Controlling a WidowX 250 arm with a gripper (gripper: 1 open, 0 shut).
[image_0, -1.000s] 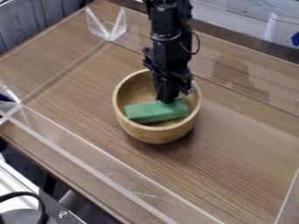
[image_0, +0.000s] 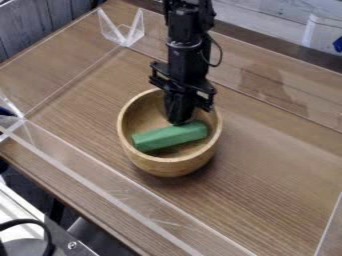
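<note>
A wooden bowl (image_0: 143, 160) stands on the wooden table, holding a long green block (image_0: 166, 137) that lies slanted across its inside. The black gripper (image_0: 178, 110) reaches down into the bowl's back part, just behind the block. It looks shut, though its fingertips are dark and small to make out; I see nothing clearly held between them.
Bare table (image_0: 274, 160) is clear to the right. Transparent plastic barriers run along the left and front edges. A white wall is at the back, with a blue object (image_0: 337, 44) at the far right edge.
The arm and bowl have shifted left and slightly toward the front. The green block now sits a little differently in the bowl, more of it visible.
</note>
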